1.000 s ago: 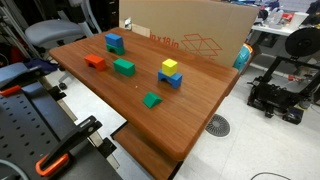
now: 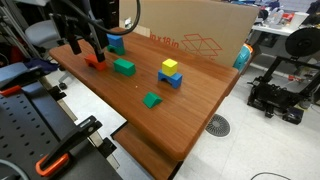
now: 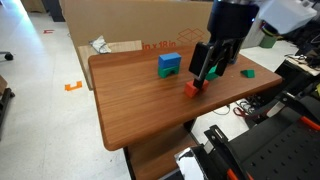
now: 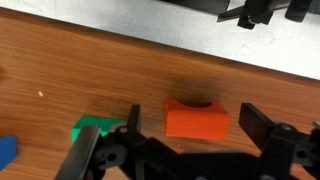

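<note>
My gripper stands open above the red block (image 4: 196,122), which shows between its two dark fingers in the wrist view. In exterior view 1 the red block (image 2: 96,62) lies near the left edge of the wooden table, with a notch in its side. A green block (image 2: 124,67) sits just beside it. Nothing is held. From exterior view 2, the fingers (image 3: 201,62) reach down close around the red block (image 3: 196,90); whether they touch it cannot be told.
A yellow block (image 2: 170,65) rests on a blue one (image 2: 170,80). The green triangular block (image 2: 151,100) lies nearer the front, and another blue block (image 2: 115,43) stands on green at the back. Cardboard (image 2: 215,25) walls the far side. The table's right part is clear.
The gripper has come in from the upper left and lowered toward the red block, staying open. The blocks have not moved.
</note>
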